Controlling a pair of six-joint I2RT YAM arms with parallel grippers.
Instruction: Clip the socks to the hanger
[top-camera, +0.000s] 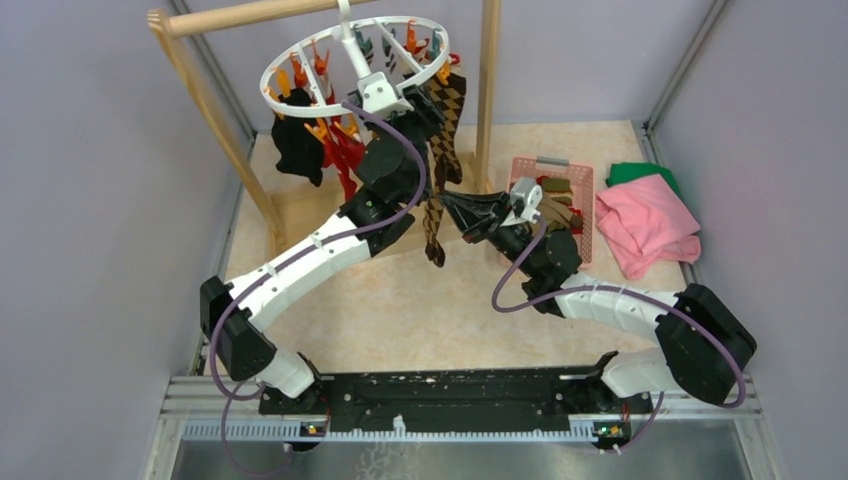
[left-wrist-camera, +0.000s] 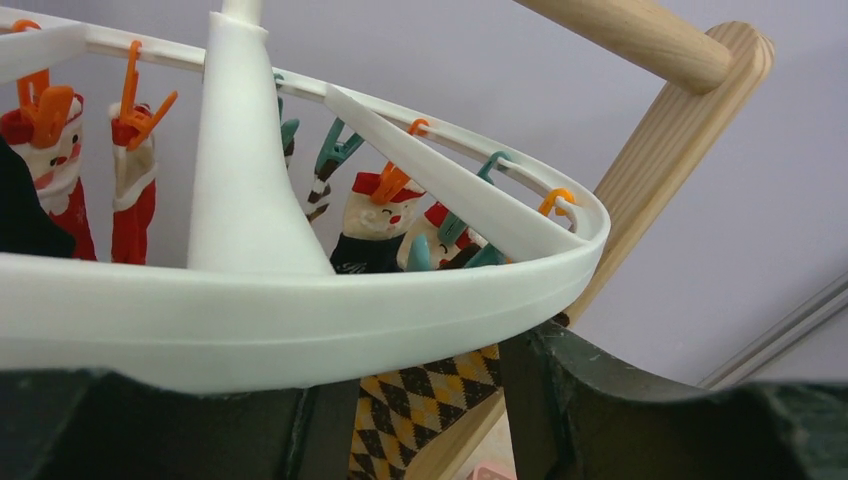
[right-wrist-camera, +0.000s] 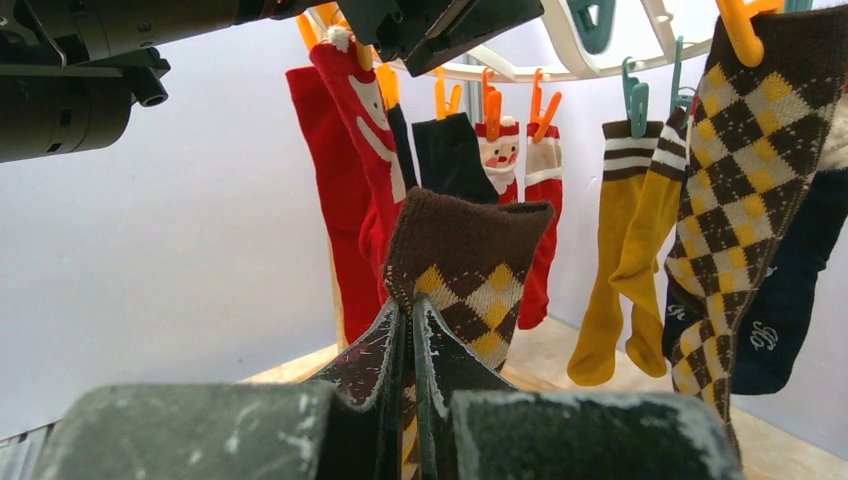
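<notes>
A brown-and-yellow argyle sock (right-wrist-camera: 497, 290) hangs by its side edge from my right gripper, whose fingers are shut on it, cuff upward. In the top view this sock (top-camera: 433, 235) dangles below the ring. My left gripper is at the near rim of the white round hanger (left-wrist-camera: 400, 325), fingers apart. The rim hides part of the space between them. A teal clip (right-wrist-camera: 592, 22) hangs just beyond the left gripper's fingers in the right wrist view. The matching argyle sock (right-wrist-camera: 745, 170) is clipped on the right by an orange clip (right-wrist-camera: 740, 28).
Red socks (right-wrist-camera: 350, 150), mustard socks (right-wrist-camera: 625, 230) and others hang around the ring. A wooden frame (top-camera: 490, 100) holds the hanger. A pink basket (top-camera: 582, 215) with socks and a pink cloth (top-camera: 648, 225) lie at right. The front table is clear.
</notes>
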